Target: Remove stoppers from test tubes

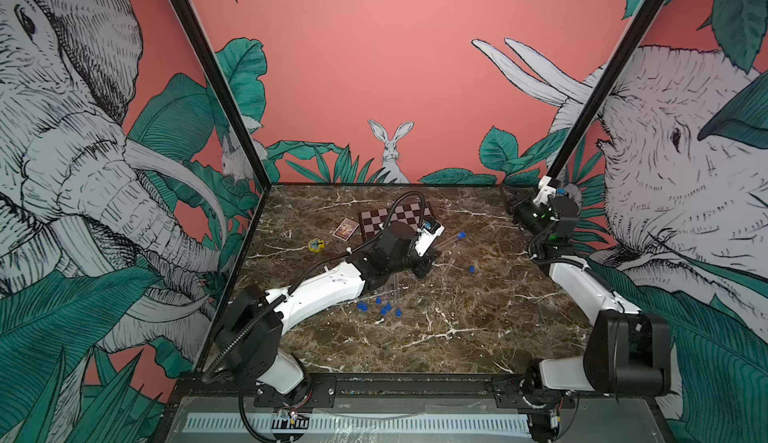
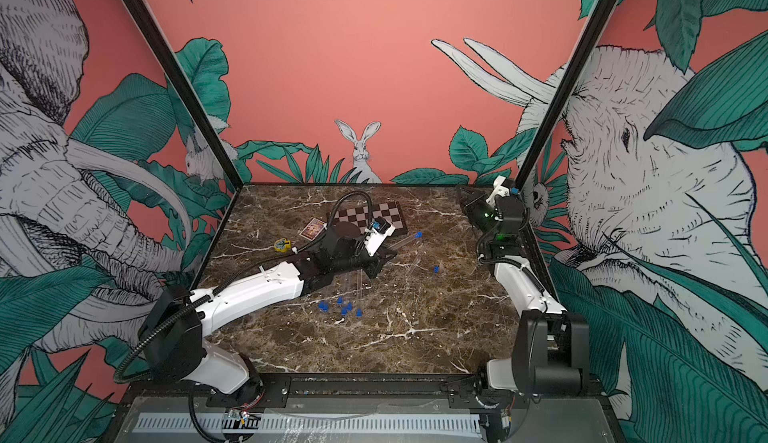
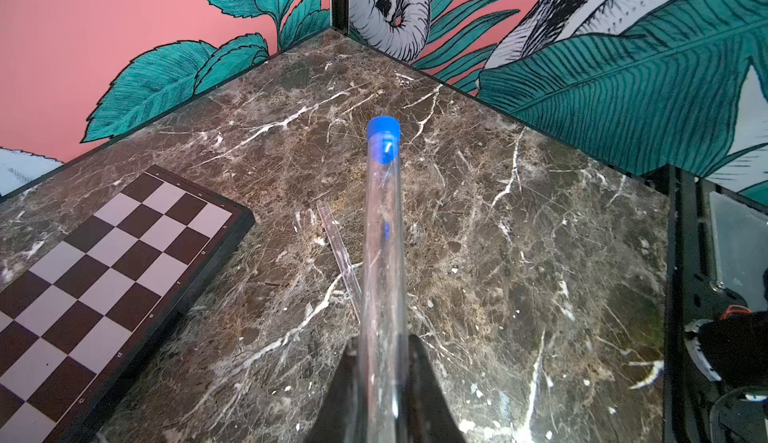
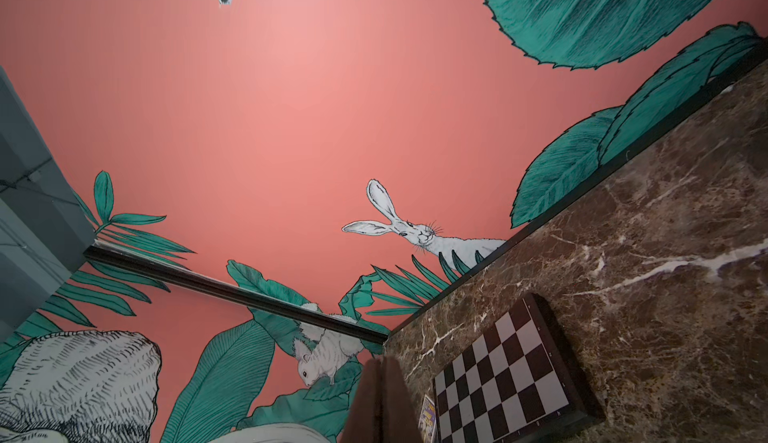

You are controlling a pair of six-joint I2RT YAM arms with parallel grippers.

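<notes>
A clear test tube [image 3: 382,283] with a blue stopper [image 3: 383,127] on its end is held in my left gripper, which is shut on it; the stopper also shows near the centre of the top left view [image 1: 461,235]. My right gripper is shut with nothing visible between its fingers, raised near the back right, away from the tube. Several loose blue stoppers [image 1: 362,306] lie on the front middle of the table, and another [image 1: 472,268] lies right of centre. A second clear tube [image 3: 337,247] lies on the table.
A chessboard [image 4: 496,387] sits at the back middle, with a card [image 1: 346,228] and a small yellow object [image 1: 316,245] to its left. The dark marble table [image 1: 496,323] is bare at the front right.
</notes>
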